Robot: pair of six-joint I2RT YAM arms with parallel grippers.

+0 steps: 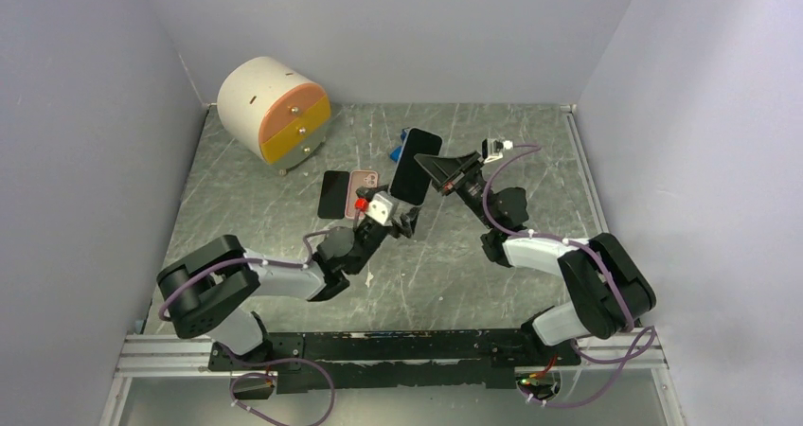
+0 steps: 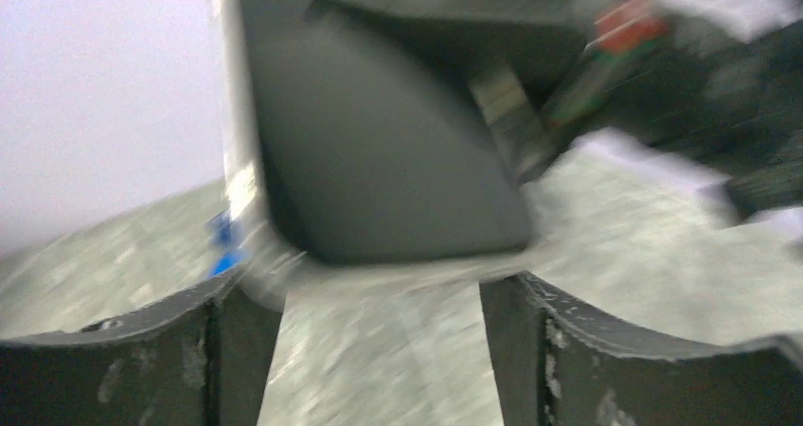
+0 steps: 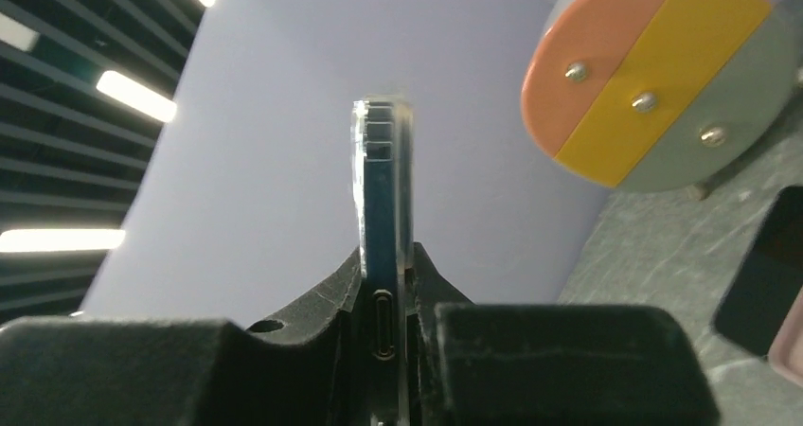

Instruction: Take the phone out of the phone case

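Note:
A black phone (image 1: pixel 417 161) with a thin pale rim is held raised above the table. My right gripper (image 1: pixel 428 172) is shut on its side. Seen edge-on in the right wrist view, the phone (image 3: pixel 381 199) has a clear, glossy layer around it, apparently the case, and stands between the fingers. My left gripper (image 1: pixel 392 204) is at the phone's lower end. In the left wrist view its fingers (image 2: pixel 248 350) are well apart, with the blurred lower edge of the case (image 2: pixel 398 276) just beyond them. Contact there is not clear.
On the table lie another black phone-like slab (image 1: pixel 333 194) and a pink case (image 1: pixel 362 187). A blue object (image 1: pixel 396 151) sits partly behind the raised phone. A round drawer box (image 1: pixel 275 114) stands at the back left. The table's right side is clear.

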